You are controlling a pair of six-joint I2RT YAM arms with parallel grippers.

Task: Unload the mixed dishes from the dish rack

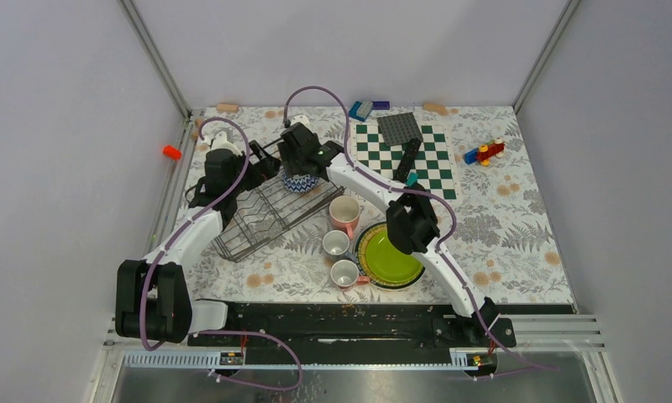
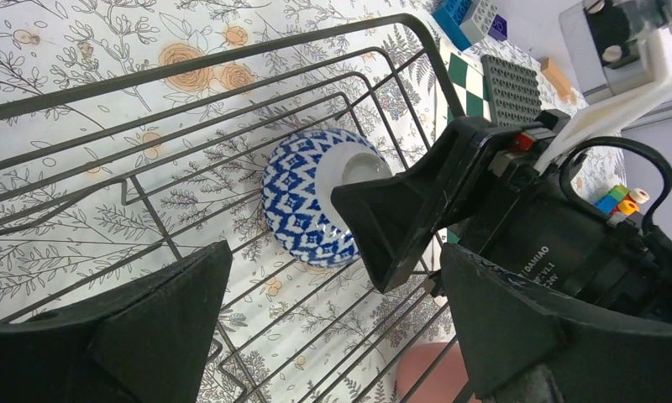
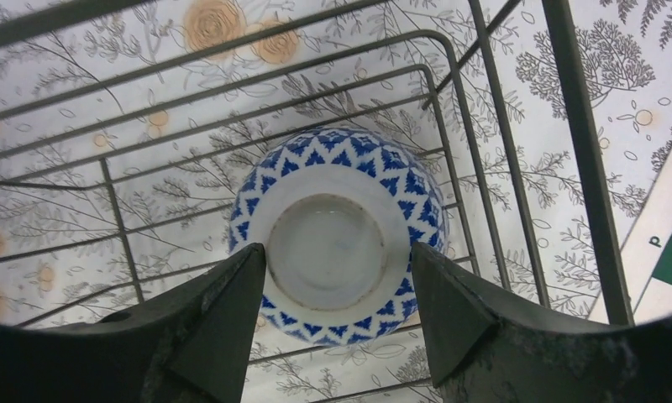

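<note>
A blue-and-white patterned bowl lies upside down in the far right corner of the dish rack, its foot ring facing up. Over it stands my right gripper, open, with a fingertip on either side of the foot ring in the right wrist view; whether they touch the bowl I cannot tell. In the left wrist view, a black right finger overlaps the near right side of the bowl. My left gripper is open above the rack, left of the bowl, and holds nothing. No other dish shows in the rack.
Right of the rack stand a pink mug and two smaller cups. Beside them lies a green plate, partly under the right arm. A checkered board lies behind; the table's right side is mostly clear.
</note>
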